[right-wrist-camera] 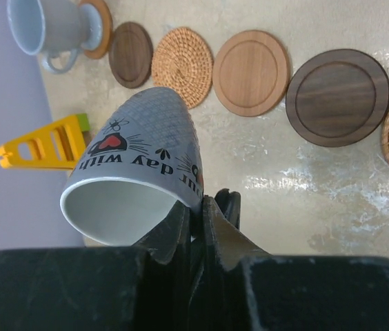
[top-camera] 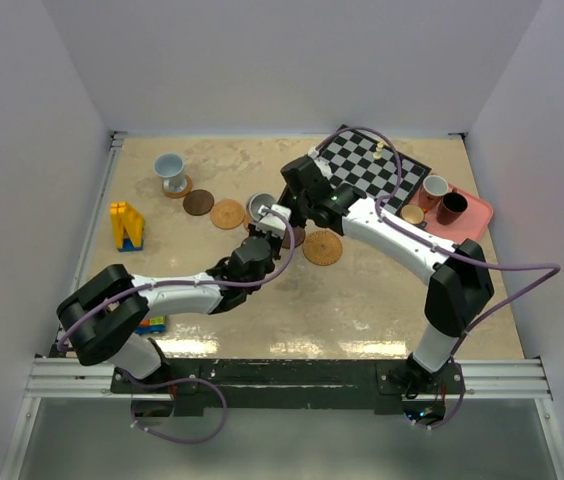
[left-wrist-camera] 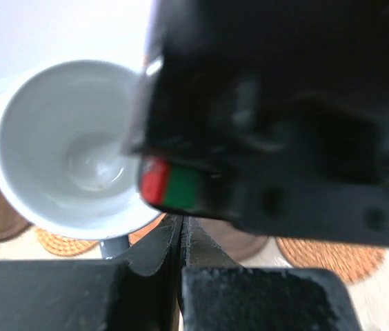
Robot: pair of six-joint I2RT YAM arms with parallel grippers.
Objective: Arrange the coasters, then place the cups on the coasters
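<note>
A pale grey cup with printed lettering (right-wrist-camera: pixel 132 158) hangs tilted at my right gripper, its rim at the fingertips; whether it is gripped is unclear. In the left wrist view the cup (left-wrist-camera: pixel 63 158) shows its inside above my left gripper, which is shut. My right gripper's body with a red and green mark covers the upper right there. Below the cup, coasters lie in a row, including dark wood (right-wrist-camera: pixel 336 96), light wood (right-wrist-camera: pixel 250 69) and woven (right-wrist-camera: pixel 181 65) ones. In the top view both grippers meet near the centre, partly hiding the cup.
A blue mug (top-camera: pixel 170 172) stands on a coaster at back left, beside a yellow stand (top-camera: pixel 125 225). A chessboard (top-camera: pixel 367 165) and a pink tray (top-camera: pixel 467 220) with cups lie right. The front middle of the table is clear.
</note>
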